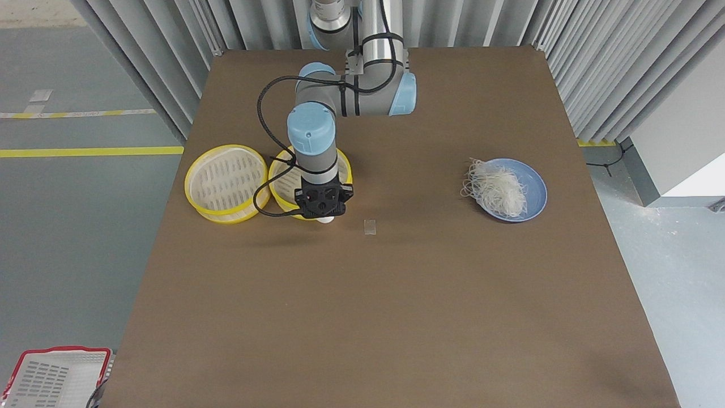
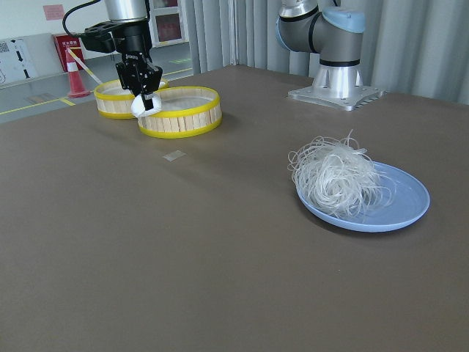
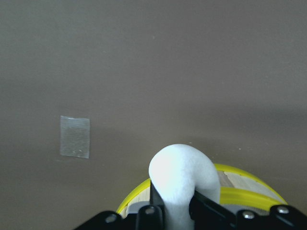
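My gripper is shut on a soft white object, held at the edge of the right-hand yellow-rimmed steamer basket; the arm hides much of that basket in the front view. The second yellow-rimmed basket is left of it. A blue plate with a tangle of white noodle-like strands sits at the table's right.
A small clear tape patch lies on the brown table. The table's near half is bare. A red-rimmed white crate is off the table at lower left.
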